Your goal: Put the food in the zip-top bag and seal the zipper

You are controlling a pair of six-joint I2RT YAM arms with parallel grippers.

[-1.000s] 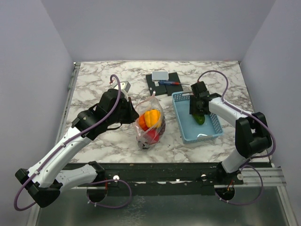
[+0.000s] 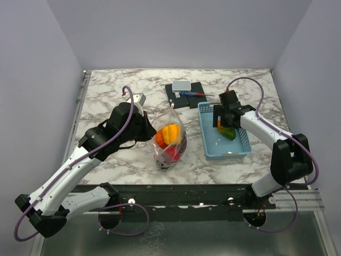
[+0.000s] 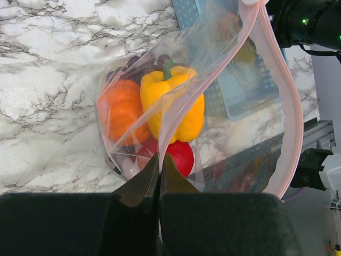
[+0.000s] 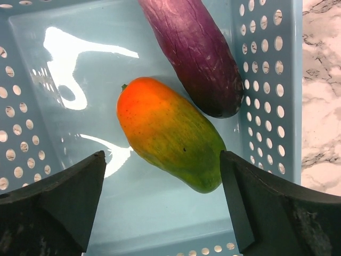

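Note:
A clear zip top bag [image 3: 178, 120] stands with its mouth spread, holding a yellow pepper [image 3: 184, 120], an orange pumpkin-like item [image 3: 120, 109], a red round item [image 3: 181, 157] and dark food behind. My left gripper is shut on the bag's zipper edge. In the blue basket [image 2: 213, 156], an orange-and-green papaya [image 4: 170, 133] lies slanted beside a purple eggplant [image 4: 192, 53]. My right gripper is open over the papaya, which shows between its fingers but is not gripped.
Behind the bag lie a dark mat [image 2: 186, 101], a white box [image 2: 181, 85] and a blue-handled tool [image 2: 191, 94]. The basket has raised perforated walls around the right gripper. Bare marble separates bag and basket.
The right gripper has shifted slightly right, and its fingers look wider apart than about a second ago. Basket and papaya have moved slightly. The left gripper stays almost still at the bag.

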